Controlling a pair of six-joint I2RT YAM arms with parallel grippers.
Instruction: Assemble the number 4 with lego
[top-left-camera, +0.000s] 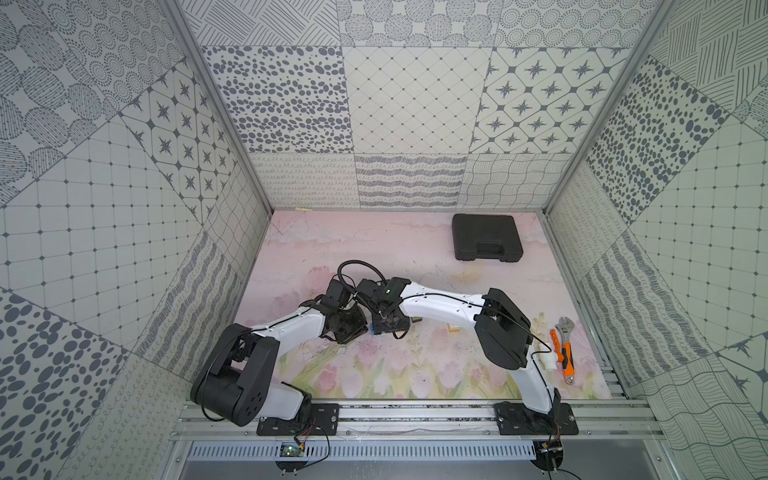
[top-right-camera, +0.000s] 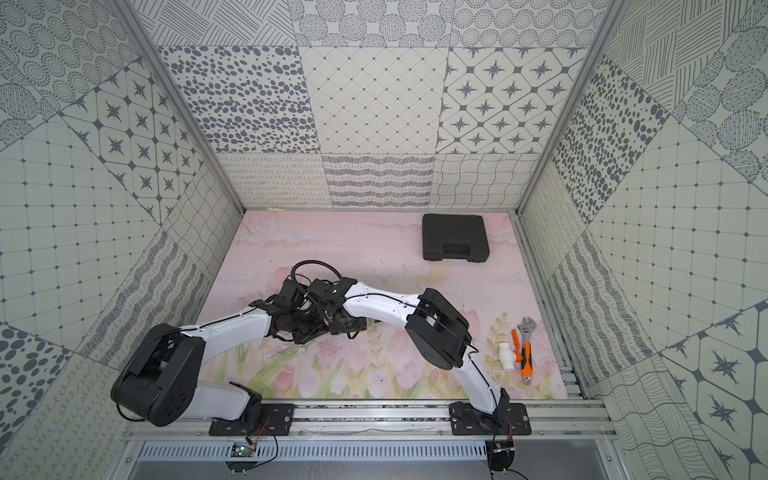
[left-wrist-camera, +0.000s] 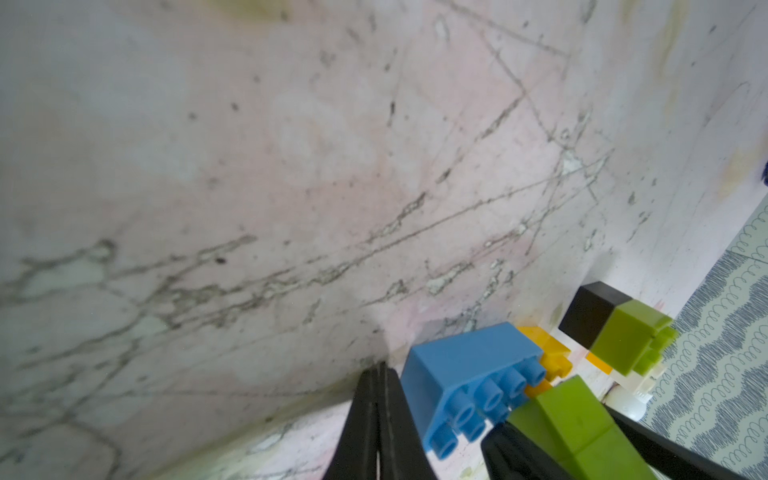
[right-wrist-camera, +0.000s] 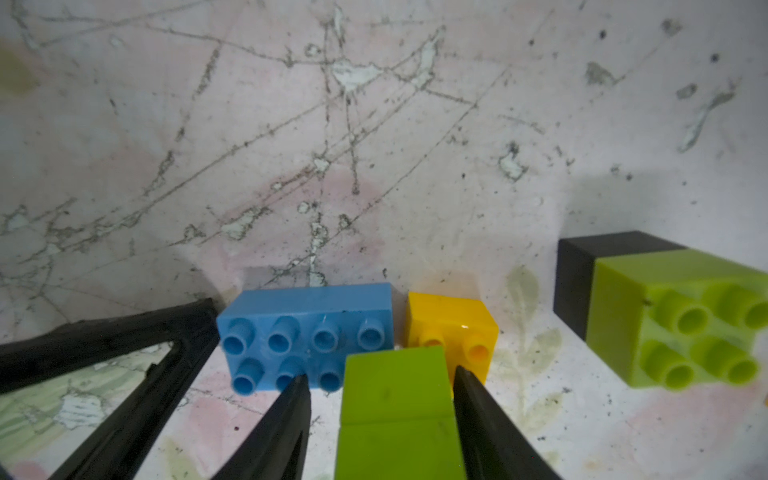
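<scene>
On the marbled table a blue brick lies with its studs toward the camera, beside a yellow brick. In the right wrist view my right gripper is over them, its fingers either side of a green brick; whether they grip it is unclear. Farther right sits a green brick joined to a black brick. My left gripper is shut, nothing showing between its fingers, just left of the blue brick.
A black case stands at the back right. An adjustable wrench and a white object lie at the right edge. The back of the table is mostly clear.
</scene>
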